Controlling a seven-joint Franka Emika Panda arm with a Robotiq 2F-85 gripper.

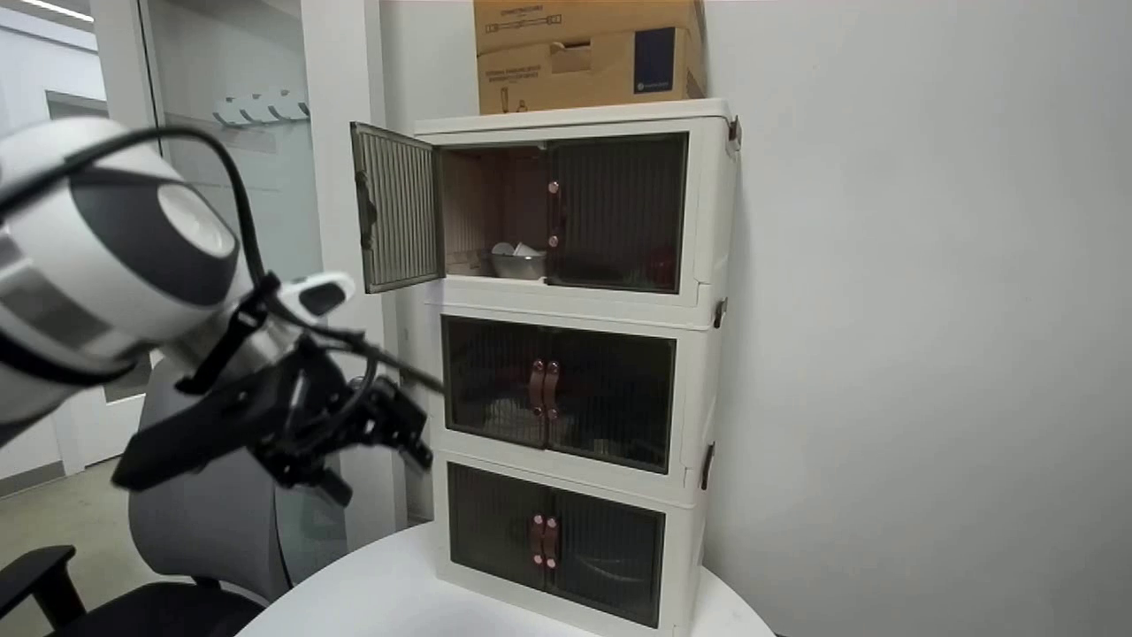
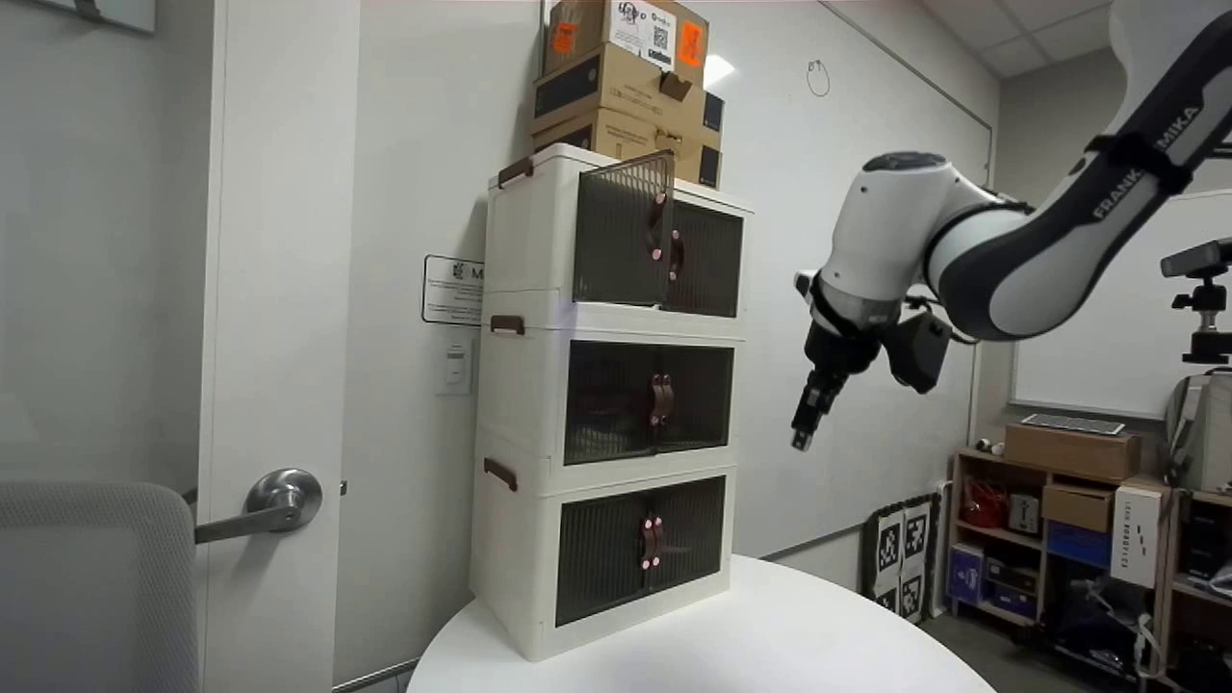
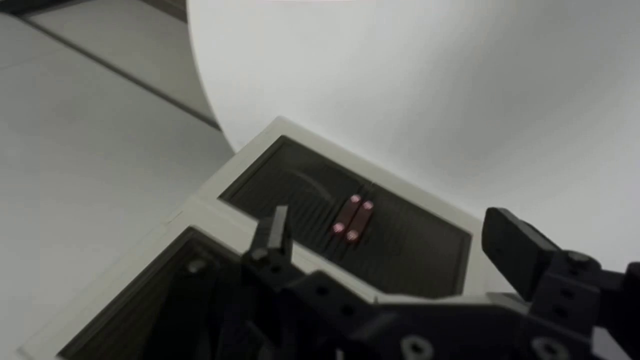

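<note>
A white cabinet (image 1: 695, 403) of three stacked units stands on a round white table. Its top-left door (image 1: 401, 211) is swung wide, showing a bowl (image 1: 517, 265) with white items inside. The top-right door (image 1: 621, 212) is closed, as are the middle doors (image 1: 610, 398) and the bottom doors (image 1: 605, 557). In exterior view 1 my gripper (image 1: 378, 471) hangs left of the cabinet, clear of the open door. The wrist view shows the gripper open and empty, its fingers spread wide, with the bottom unit's brown handles (image 3: 354, 219) visible between them.
Cardboard boxes (image 2: 629, 87) are piled on top of the cabinet. A grey chair (image 1: 202, 499) stands left of the table, whose visible top beside the cabinet is bare. Behind it is a door with a lever handle (image 2: 283, 504).
</note>
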